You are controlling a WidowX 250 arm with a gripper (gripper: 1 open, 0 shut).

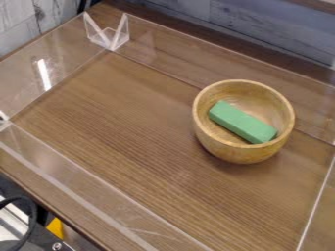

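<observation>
A round wooden bowl (229,147) stands on the right side of the wooden table. A green rectangular block (242,122) lies inside it, tilted diagonally. I see no gripper that I can make out in the camera view.
The table (118,147) is clear at its middle and front. Clear plastic pieces stand along the left edge and at the back left. A wall runs along the back. Dark and yellow objects at the lower left lie beyond the table's edge, too partial to identify.
</observation>
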